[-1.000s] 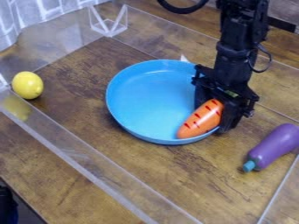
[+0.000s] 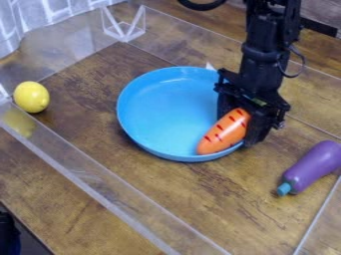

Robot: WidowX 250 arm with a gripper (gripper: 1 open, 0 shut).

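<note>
An orange toy carrot (image 2: 221, 135) lies at the right side of a blue bowl (image 2: 158, 112). The black gripper (image 2: 237, 116) reaches down from the top right over the carrot's upper end, shut on it, though the fingertips are partly hard to make out.
A purple toy eggplant (image 2: 313, 166) lies on the wooden table at the right. A yellow lemon (image 2: 32, 97) is at the left behind a clear edge. A clear plastic corner piece stands at the back left. The table's front middle is clear.
The gripper and carrot have shifted slightly left since about a second ago, and the bowl appears to have moved slightly left with them.
</note>
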